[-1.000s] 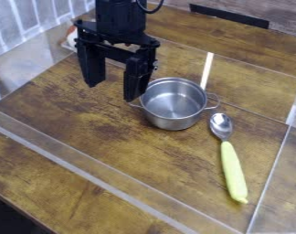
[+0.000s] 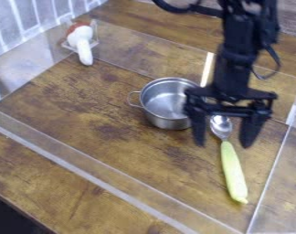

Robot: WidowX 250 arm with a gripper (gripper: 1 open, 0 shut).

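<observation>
The black gripper [image 2: 221,127] hangs blurred on the right side, open, its two fingers spread above a spoon [image 2: 220,129] and beside a steel pot [image 2: 162,108]. A long yellow-green handle-like item [image 2: 232,171] lies below the spoon's bowl on the wooden table. The pot sits left of the gripper, partly behind the arm. Whether the fingers touch anything is unclear.
A white object with a red part [image 2: 82,44] rests at the back left. Clear barriers edge the table [image 2: 78,137], and the left and front areas of the wood are bare. A pale stick stands behind the pot.
The arm has swept right from the left of the pot to over the spoon, blurred by motion. The pot, spoon and yellow-green item look unmoved.
</observation>
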